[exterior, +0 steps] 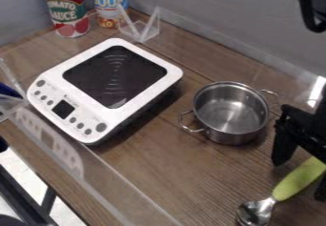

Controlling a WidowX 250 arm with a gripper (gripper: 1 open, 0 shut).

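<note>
My black gripper point(300, 154) is at the right edge, partly out of view, its fingers around the upper part of a green-handled spoon point(293, 184); it is open, and whether it touches the handle is unclear. The spoon's metal bowl point(254, 212) lies near the bottom edge. A steel pot point(230, 113) with two handles stands just left of and above the gripper.
A white induction cooker point(64, 85) sits on the left of the wooden counter point(152, 182). Two cans, tomato sauce point(67, 10) and alphabet soup point(110, 3), stand at the back left. Clear plastic edges run along the counter.
</note>
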